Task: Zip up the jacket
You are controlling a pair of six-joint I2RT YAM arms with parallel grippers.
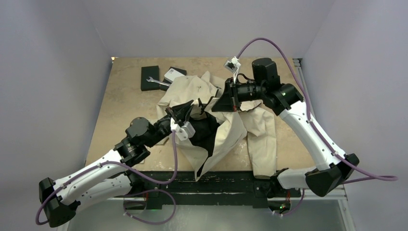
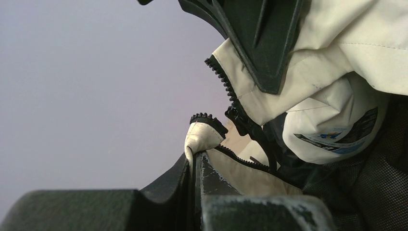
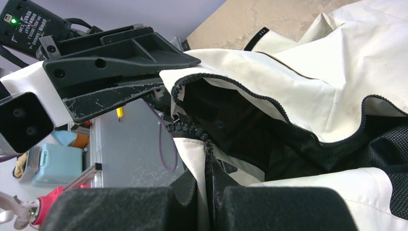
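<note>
The cream jacket (image 1: 226, 139) lies rumpled and open on the table, black lining (image 1: 204, 130) showing. My left gripper (image 1: 192, 107) is shut on one zipper end (image 2: 202, 134), a cream fabric tip with black teeth standing up from its fingers in the left wrist view. My right gripper (image 1: 216, 103) is shut on the other zipper edge (image 3: 190, 154), whose teeth run up between its fingers in the right wrist view. The two ends are close but apart. A dark zipper slider (image 2: 238, 120) hangs near the middle of the left wrist view.
Dark flat boxes (image 1: 149, 84), a silver wrench (image 1: 156, 81) and a white box (image 1: 172, 74) lie at the back left of the table (image 1: 110, 110). The table's left edge is clear. Walls stand close on both sides and behind.
</note>
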